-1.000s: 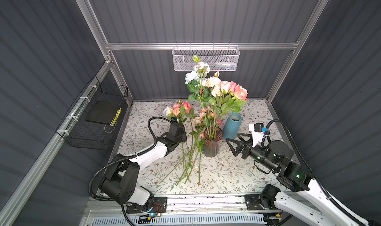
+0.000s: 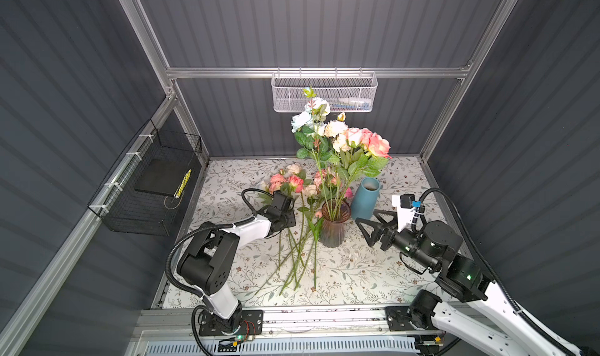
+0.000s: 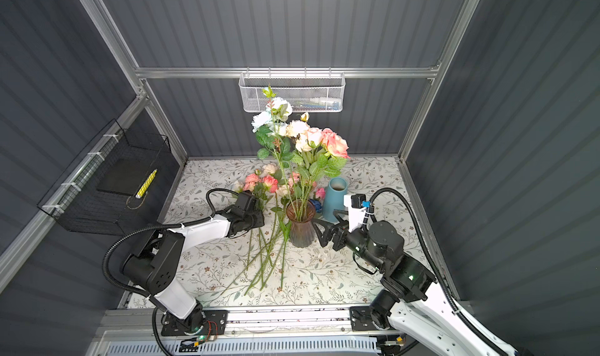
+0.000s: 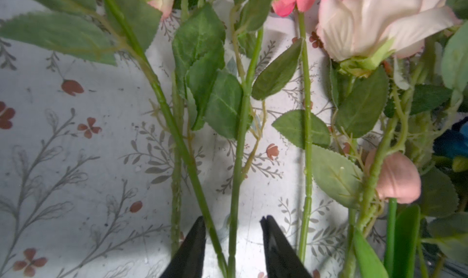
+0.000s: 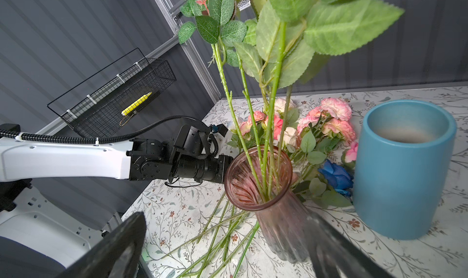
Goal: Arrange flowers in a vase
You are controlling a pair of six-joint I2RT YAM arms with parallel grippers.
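Note:
A ribbed brown glass vase [image 2: 333, 231] holds tall white, cream and pink roses [image 2: 353, 137]. Loose flowers lie left of and behind it, their green stems [image 4: 234, 200] pointing toward the front. My left gripper is low over these stems, part open; the wrist view shows stems in the gap between its fingertips, not visibly gripped. My right gripper stands open in front of and right of the glass vase, nothing between its fingers.
A blue vase [image 5: 399, 180] stands right of the glass vase, a blue flower [image 5: 336, 178] beside it. A wire basket [image 2: 150, 206] hangs on the left wall, a mesh basket [image 2: 324, 93] at the back. The front right of the table is fairly clear.
The left arm has shifted slightly right, and the loose flower heads near its gripper have moved a little. The right arm has stayed still.

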